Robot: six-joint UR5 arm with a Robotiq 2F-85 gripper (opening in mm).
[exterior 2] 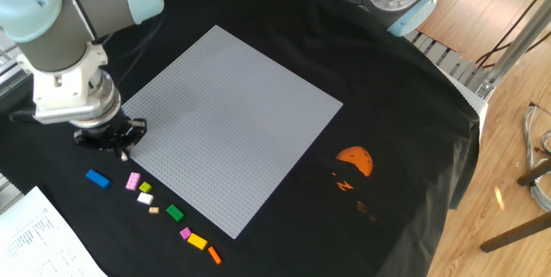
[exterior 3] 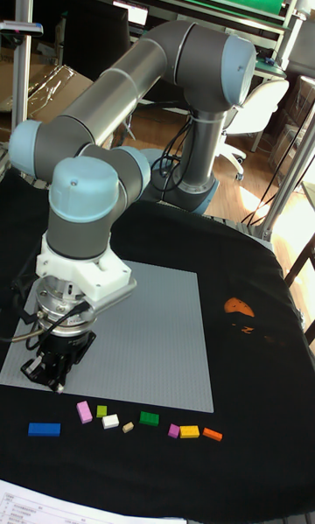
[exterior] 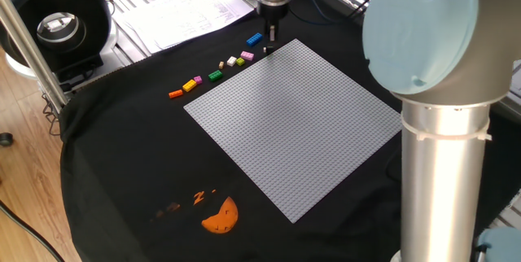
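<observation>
My gripper [exterior: 270,48] hangs at the corner of the grey baseplate [exterior: 293,132], close to the blue brick and the pink brick. In exterior view 2 its dark fingers [exterior 2: 136,129] point down by the plate's left corner. A small pale spot shows at the fingertips, too small to make out. Whether the fingers are apart or together is unclear. A row of small bricks lies on the black cloth along the plate's edge: blue [exterior 3: 44,429], pink [exterior 3: 84,412], lime [exterior 3: 101,411], white [exterior 3: 111,422], tan [exterior 3: 128,427], green [exterior 3: 149,418], purple [exterior 3: 173,430], yellow [exterior 3: 189,431] and orange [exterior 3: 213,434].
The baseplate looks bare. Paper sheets [exterior: 191,10] lie beyond the brick row. An orange printed figure [exterior: 220,216] marks the cloth, which is otherwise clear there. The arm's column [exterior: 444,181] stands on the right in exterior view 1.
</observation>
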